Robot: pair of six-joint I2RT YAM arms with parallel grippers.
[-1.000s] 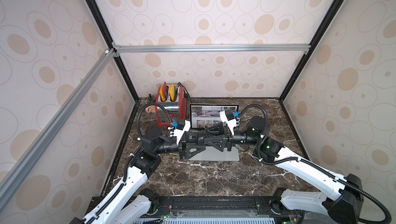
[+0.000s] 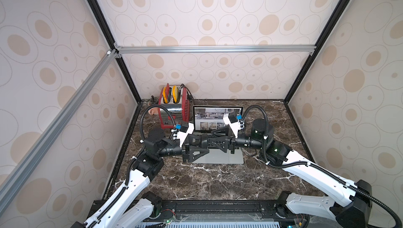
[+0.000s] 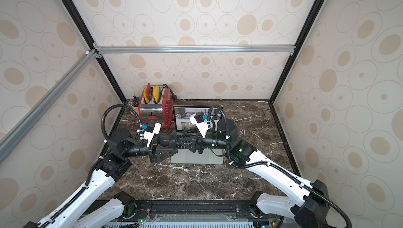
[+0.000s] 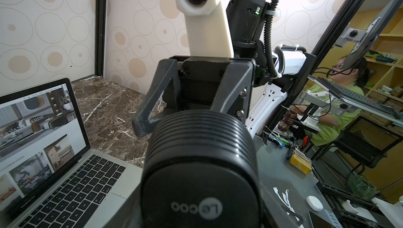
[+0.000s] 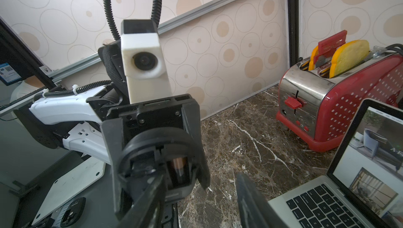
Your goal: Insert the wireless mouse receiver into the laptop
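A black mouse (image 4: 200,165) fills the middle of the left wrist view, its logo end facing me. My left gripper is shut on it above the laptop. The right wrist view shows the mouse's far end (image 5: 159,144) with an opening and a copper-coloured part inside. Around that end, my right gripper has its blurred fingers apart; whether they touch the mouse cannot be made out. I cannot pick out the receiver in any view. Below the arms stands the open silver laptop (image 2: 230,157), its screen lit and its keyboard partly covered by the grippers.
A red and chrome toaster (image 5: 331,102) with yellow slices stands behind and left of the laptop. The marble table (image 2: 205,181) is clear in front and to the right. Both arms meet nose to nose over the keyboard.
The right gripper has tilted slightly and its fingers sit closer together than one second ago. My left arm and the mouse look unmoved.
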